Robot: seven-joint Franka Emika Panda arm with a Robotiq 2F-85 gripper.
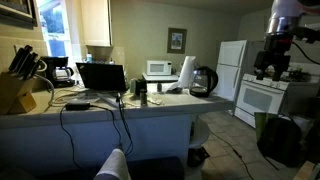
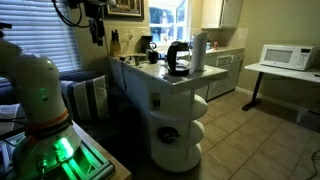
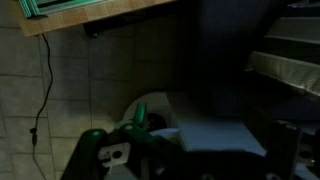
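Observation:
My gripper (image 1: 268, 73) hangs at the upper right in exterior view 1, high above the floor and away from the counter. In exterior view 2 the gripper (image 2: 98, 38) points down at the upper left. The wrist view is dark; the gripper shows along the bottom, open, with no object visible between its fingers. A black kettle (image 1: 204, 80) and a white paper roll (image 1: 186, 72) stand at the counter's right end. An open black laptop (image 1: 101, 77) and a knife block (image 1: 17, 90) are further left.
The counter (image 1: 140, 111) also carries cables and several small dark items. White rounded shelves (image 2: 178, 133) sit at its end. A microwave (image 2: 287, 57) stands on a separate table at the right. Tiled floor (image 2: 235, 135) lies clear between them.

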